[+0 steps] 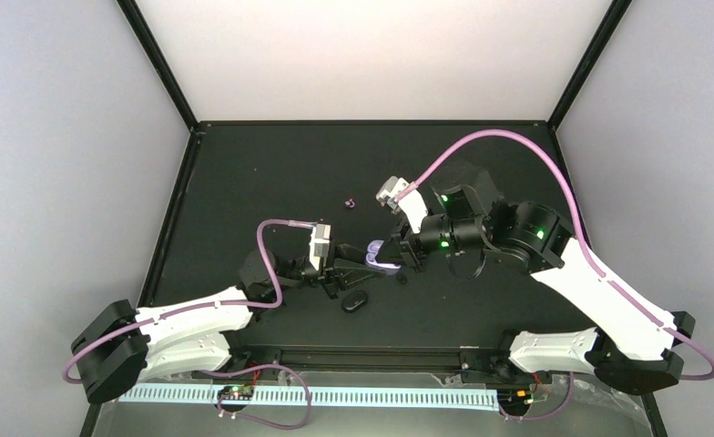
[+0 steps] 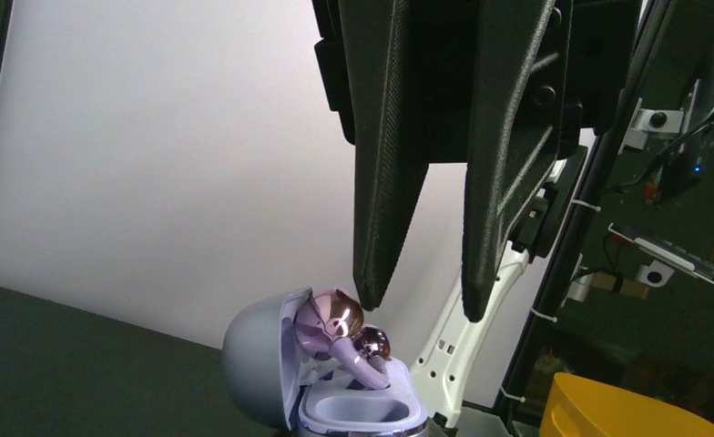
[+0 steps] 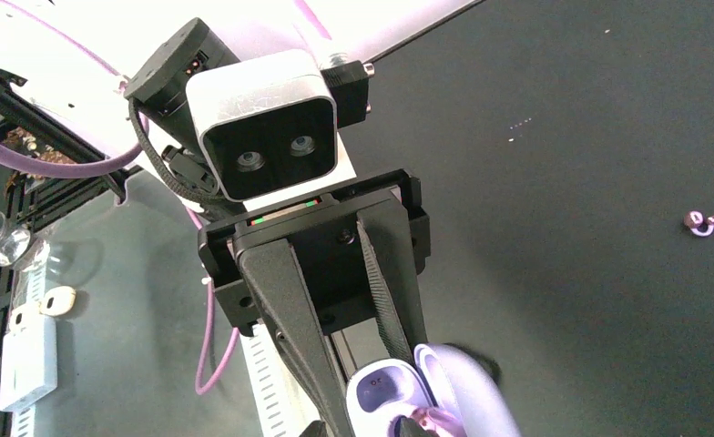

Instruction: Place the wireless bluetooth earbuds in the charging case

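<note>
My left gripper (image 1: 370,268) is shut on the lilac charging case (image 1: 385,259), holding it above the table with its lid open. In the right wrist view, the left fingers (image 3: 394,332) press on either side of the case (image 3: 382,426). One well is empty. A shiny pink earbud (image 2: 328,320) stands tilted at the other, rising above it and leaning towards the lid; how deep its stem sits is unclear. My right gripper is part open just above, nothing between its fingers, one fingertip close to that earbud. Another earbud (image 1: 350,204) lies on the table.
A black oval object (image 1: 354,301) lies on the table in front of the left gripper, and a small dark piece (image 1: 402,278) lies near the case. The back of the table is mostly clear.
</note>
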